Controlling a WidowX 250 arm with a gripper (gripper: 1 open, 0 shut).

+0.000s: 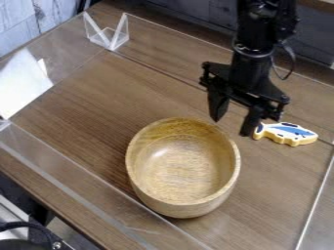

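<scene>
A wooden bowl (pixel 181 166) stands empty on the table, below the middle of the view. The black gripper (pixel 235 118) hangs just above and behind the bowl's right rim, its fingers pointing down; how far apart they are is hard to make out. Right of it, partly behind a finger, lies a toy fish (pixel 287 133) with a blue stripe and a yellow edge.
A clear angular holder (pixel 107 31) stands at the back left, and a white sheet (pixel 19 80) is at the left edge. The wooden table (pixel 92 107) is bare left of the bowl.
</scene>
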